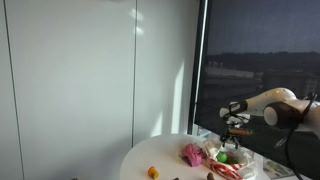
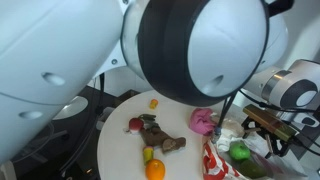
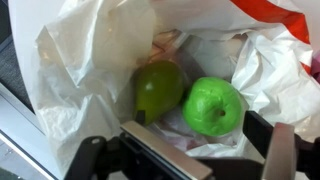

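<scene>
My gripper stands open above a white plastic bag [image 3: 85, 50], with nothing between its fingers. Inside the bag, a dark green rounded fruit [image 3: 158, 90] and a bright green round one [image 3: 213, 106] lie side by side. Both sit lower than the fingertips in the wrist view. In exterior view 2 the bag [image 2: 214, 162] shows red and white at the table's right side, and the bright green fruit [image 2: 240, 151] is visible in it. Exterior view 1 has the gripper [image 1: 238, 133] over the bag's opening.
An orange fruit [image 2: 155, 170] lies near the table's front edge. Brown items [image 2: 171, 142] and a red fruit [image 2: 135, 125] are farther left. A pink bag [image 2: 203, 121] stands beside the white one. The back left of the round table [image 2: 120, 104] is mostly clear.
</scene>
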